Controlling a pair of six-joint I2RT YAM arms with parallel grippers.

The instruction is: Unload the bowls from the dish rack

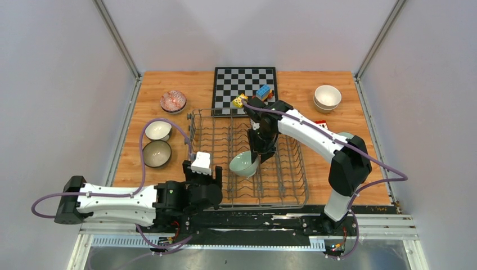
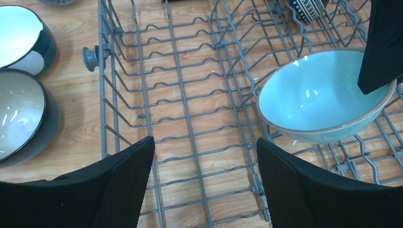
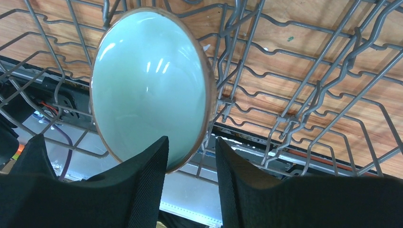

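Note:
A pale mint bowl (image 1: 242, 166) rests tilted in the wire dish rack (image 1: 211, 135). My right gripper (image 1: 261, 154) is over its rim; in the right wrist view the bowl (image 3: 147, 80) fills the middle, with the rim at the parted fingers (image 3: 192, 151). A dark finger also shows over this bowl (image 2: 313, 99) in the left wrist view. My left gripper stands open above the rack's left part, holding nothing. A patterned item (image 2: 304, 9) sits at the rack's back, mostly hidden in the top view.
Bowls stand left of the rack (image 1: 157, 152), and a white stack (image 1: 326, 95) at back right. A chessboard (image 1: 236, 79) with small toys lies behind the rack. The right edge has a green bowl, partly hidden by the arm.

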